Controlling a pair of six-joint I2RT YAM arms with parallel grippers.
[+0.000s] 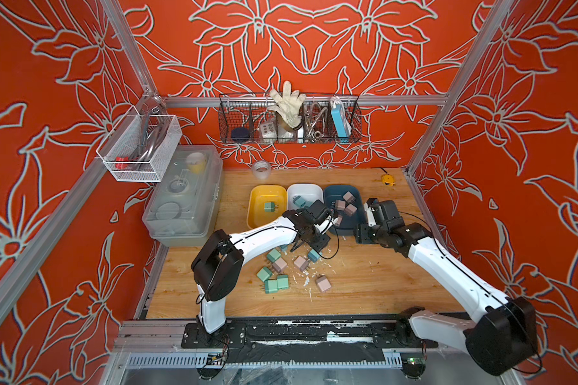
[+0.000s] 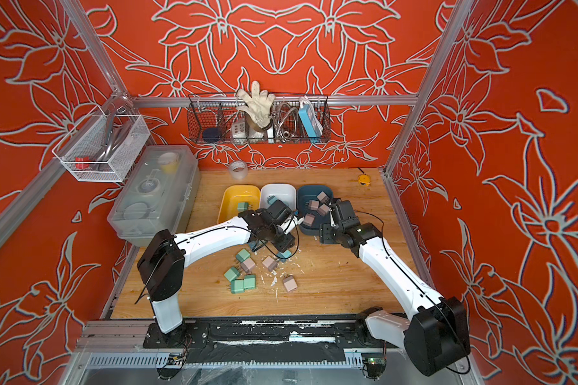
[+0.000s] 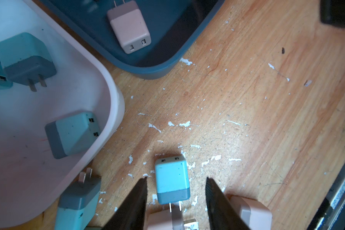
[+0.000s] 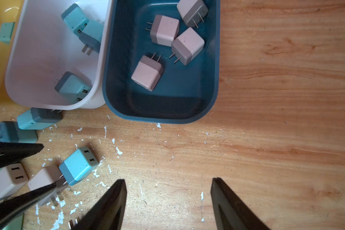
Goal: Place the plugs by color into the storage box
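My left gripper stands open, with nothing held, just above the table in front of the boxes. In the left wrist view a blue plug [image 3: 172, 180] shows between its fingertips, but the right wrist view has this blue plug [image 4: 79, 164] lying on the table clear of the fingers. Its prongs touch a pink plug [image 4: 46, 180]. Several green plugs [image 1: 282, 281] and another pink plug [image 1: 323, 283] lie nearer the front edge. My right gripper is open and empty, in front of the dark blue box [image 4: 161, 115] holding several pink plugs [image 4: 147, 72].
The white box [image 4: 57, 105] contains 3 blue plugs; the yellow box [image 1: 258, 221] has one green plug. Two more blue plugs [image 4: 38, 118] lie close against the white box's front. Table room is free to the right. A lidded clear case [image 1: 183, 192] stands at left.
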